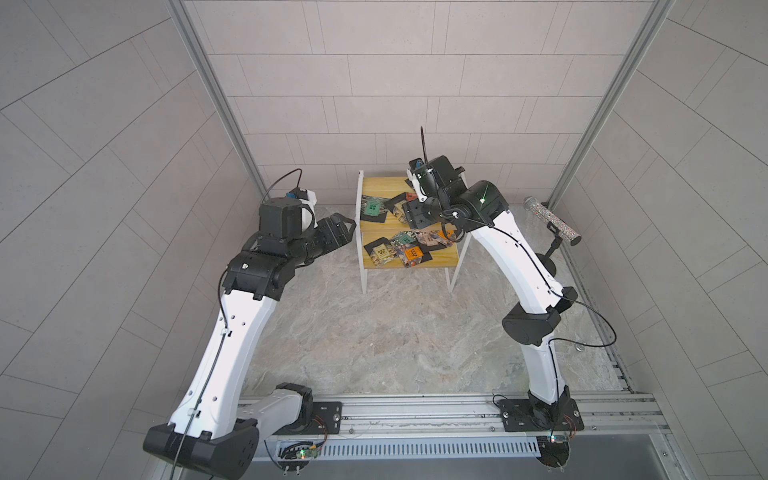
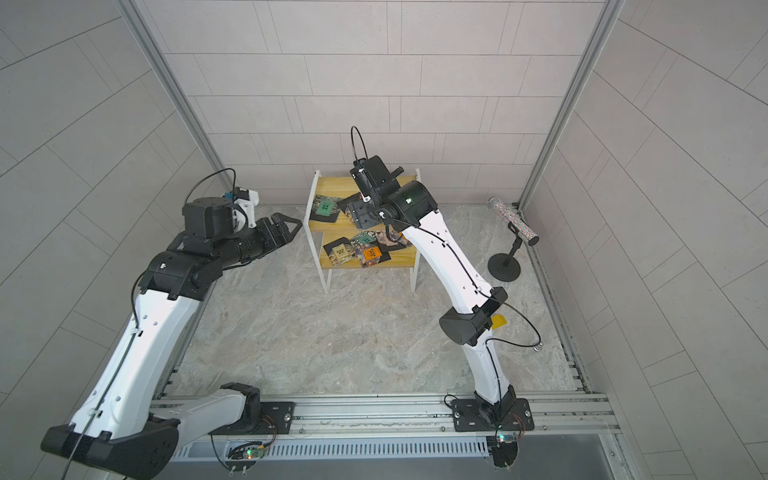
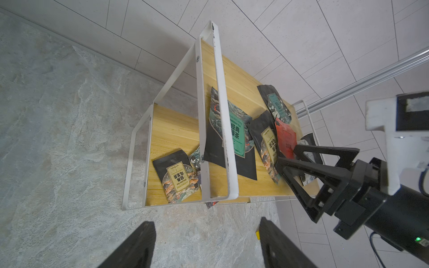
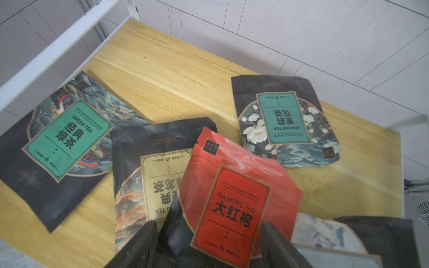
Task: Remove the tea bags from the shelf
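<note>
My right gripper is open above the upper shelf (image 4: 147,78), its fingers spread either side of the red Da Hong Pao tea bag (image 4: 230,210) in the right wrist view. Whether they touch it cannot be told. That bag overlaps a yellow-labelled bag (image 4: 161,174). A green tea bag (image 4: 69,138) lies left, a jasmine bag (image 4: 281,118) behind, and a pale-labelled bag (image 4: 328,236) right, partly hidden. On the lower shelf are several more, among them a yellow-labelled bag (image 1: 382,253) and an orange-labelled one (image 1: 412,254). My left gripper stands open and empty, left of the rack.
White metal frame posts (image 3: 223,107) edge the rack's sides. A patterned cylinder on a black stand (image 2: 513,220) is at the right. A small yellow object (image 2: 498,321) lies partly behind the right arm. The floor (image 2: 320,344) in front of the rack is clear.
</note>
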